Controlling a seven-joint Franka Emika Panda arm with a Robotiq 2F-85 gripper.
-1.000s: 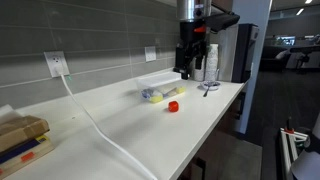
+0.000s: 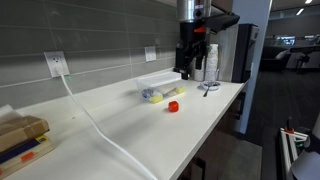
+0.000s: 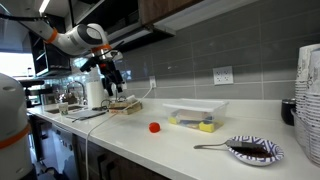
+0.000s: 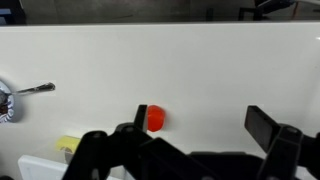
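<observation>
A small round red object rests alone on the white counter. In the wrist view the red object shows just beside the left of my two fingers. My gripper is open, its fingers wide apart with the red object and bare counter seen between them. Exterior view 1 has the gripper hanging well above the counter, clear of everything on it. From the other side, the red object sits in front of a clear plastic bin.
Yellow items show at the clear bin by the back wall. A patterned plate with a spoon lies farther along, near stacked cups. Cardboard boxes and a white cable occupy the other end. Mid-counter is free.
</observation>
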